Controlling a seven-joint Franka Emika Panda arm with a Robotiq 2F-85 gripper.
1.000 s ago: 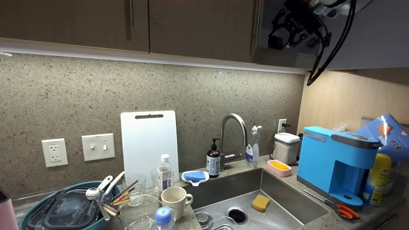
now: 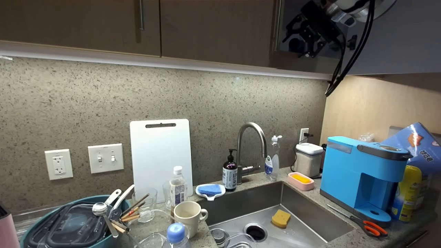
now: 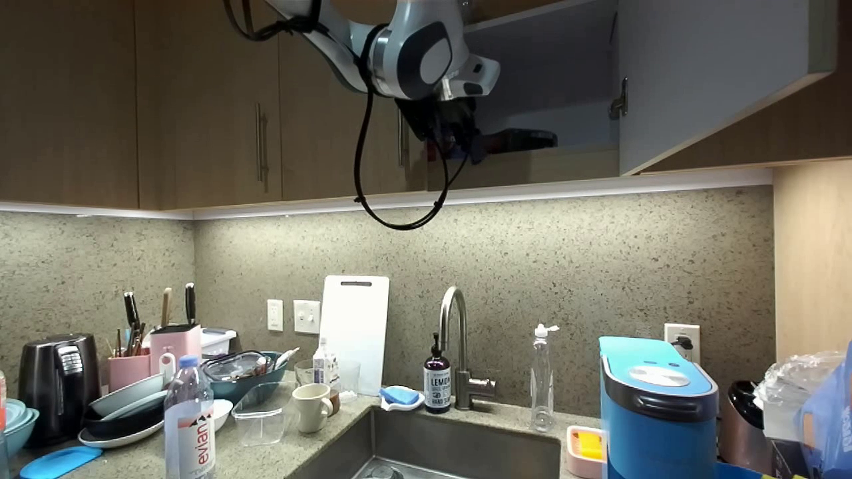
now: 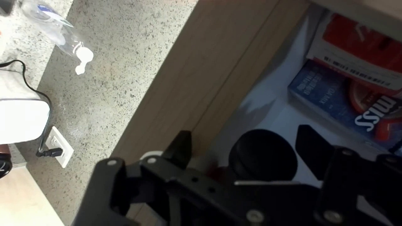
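Note:
My gripper is open inside an upper cabinet (image 3: 539, 76), its two fingers wide apart. Between and beyond them, in the wrist view, is a black round object (image 4: 263, 156), likely a lid or a short cylinder, on the pale shelf. I cannot tell whether either finger touches it. From the first exterior view, the gripper (image 2: 295, 47) reaches down and left, with that dark round object (image 2: 294, 44) between its fingertips. The second exterior view hides the fingers in shadow under the arm (image 3: 435, 60).
Next to the round object on the shelf lie a blue Swiss Miss box (image 4: 339, 98) and a red-and-white package (image 4: 361, 49). The cabinet's wooden bottom edge (image 4: 211, 86) runs close to one finger. An open cabinet door (image 3: 719, 72) stands to the right. The sink (image 2: 306, 206) lies below.
The gripper has moved left and slightly lower in the first exterior view, bringing its fingers around the dark round object. The counter items have stayed put.

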